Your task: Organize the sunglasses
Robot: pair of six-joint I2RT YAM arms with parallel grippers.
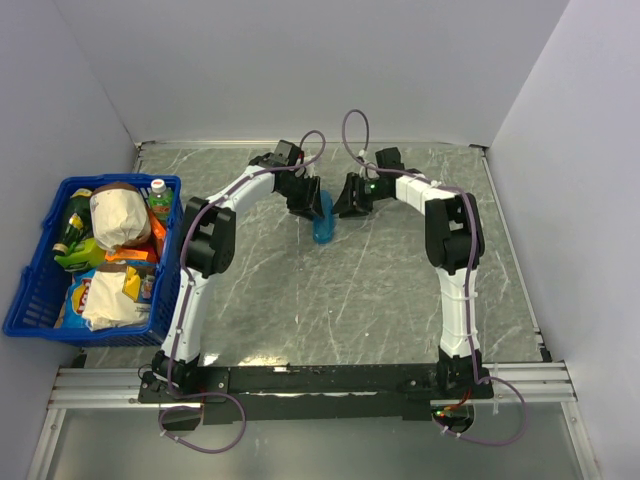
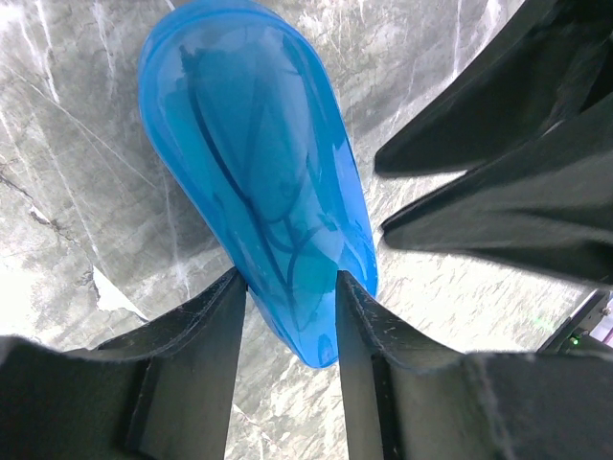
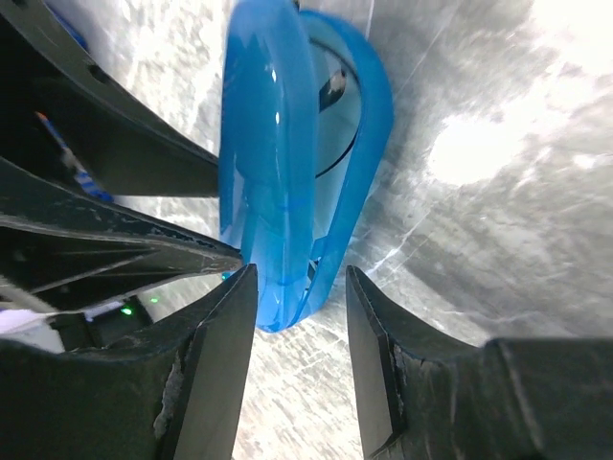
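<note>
A translucent blue case point(image 1: 323, 230) lies on the grey marbled table, between the two grippers. In the right wrist view a gap shows between the two rims of the case point(image 3: 280, 125), with dark-framed sunglasses point(image 3: 332, 88) inside. Through the shell in the left wrist view point(image 2: 273, 105), a dark frame line shows faintly. My left gripper is parted at the case's left side; its fingertips overlap the lower part of the shell. My right gripper point(image 1: 350, 208) stands open to the right of the case, its fingers point(image 2: 412, 153) apart from the shell.
A blue basket point(image 1: 22, 308) full of groceries stands at the left, holding a white-wrapped item point(image 1: 120, 217) and a green-labelled bottle point(image 1: 160, 200). Bare table point(image 1: 330, 310) fills the middle and front. Both grippers are close together around the case.
</note>
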